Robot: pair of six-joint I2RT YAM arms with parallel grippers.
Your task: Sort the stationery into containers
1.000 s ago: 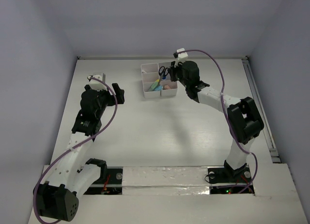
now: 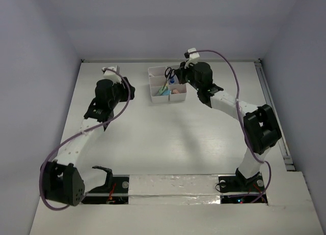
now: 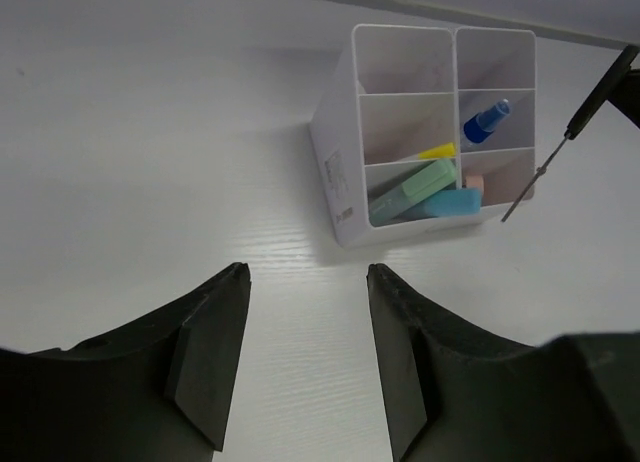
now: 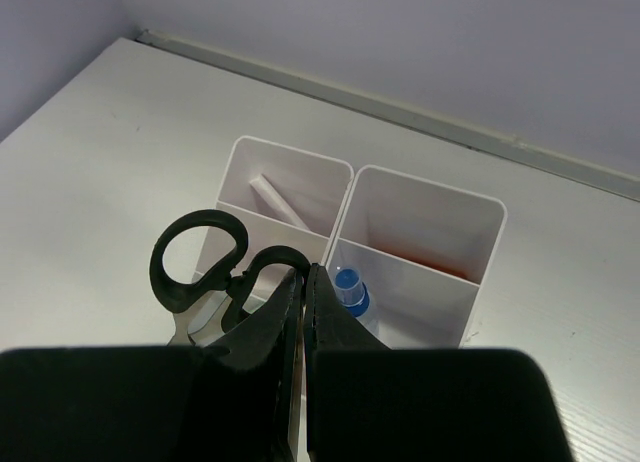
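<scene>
Black-handled scissors (image 4: pixel 200 294) are held in my shut right gripper (image 2: pixel 178 75), above the white compartment organizer (image 2: pixel 159 96) (image 3: pixel 340 182). The organizer holds a blue-capped bottle (image 3: pixel 480 125), a pale green item (image 3: pixel 420 187), a light blue item (image 3: pixel 445 204), a small pink item (image 3: pixel 473 185) and a yellow item (image 3: pixel 435 152). A white stick (image 4: pixel 280 202) and an orange item (image 4: pixel 420 262) lie in rear compartments. My left gripper (image 2: pixel 129 88) is open, empty, left of the organizer.
The white table (image 2: pixel 153 138) is clear around the organizer, with a rail (image 2: pixel 127 60) along the back edge and grey walls on three sides.
My left arm has moved up toward the back and a little right. The right arm and the scissors have shifted slightly.
</scene>
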